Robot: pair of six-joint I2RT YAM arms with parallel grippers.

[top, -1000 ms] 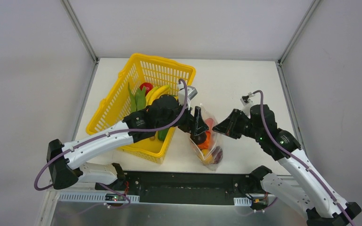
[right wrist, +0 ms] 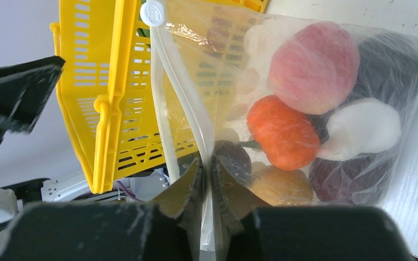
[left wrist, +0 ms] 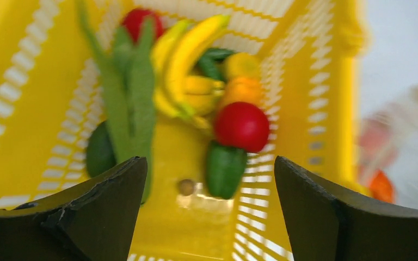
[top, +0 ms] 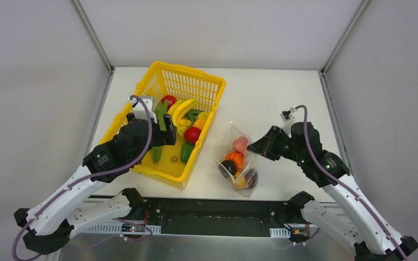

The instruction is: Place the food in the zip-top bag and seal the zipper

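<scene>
The zip bag (top: 235, 157) holds several foods, among them a pink round fruit (right wrist: 313, 65), an orange piece (right wrist: 283, 133) and dark pieces. My right gripper (top: 250, 148) is shut on its zipper edge (right wrist: 188, 98), holding the bag up at the top. My left gripper is open and empty over the yellow basket (top: 182, 174), which holds bananas (left wrist: 190, 60), a red fruit (left wrist: 241, 125), a green pepper (left wrist: 224, 168), long green leaves (left wrist: 141, 109) and more.
The basket fills the table's left half. The white table (top: 288, 92) is clear behind the bag. Walls stand at the back and both sides.
My left arm has swung left from beside the bag to over the basket. My right gripper and the bag are nearly still.
</scene>
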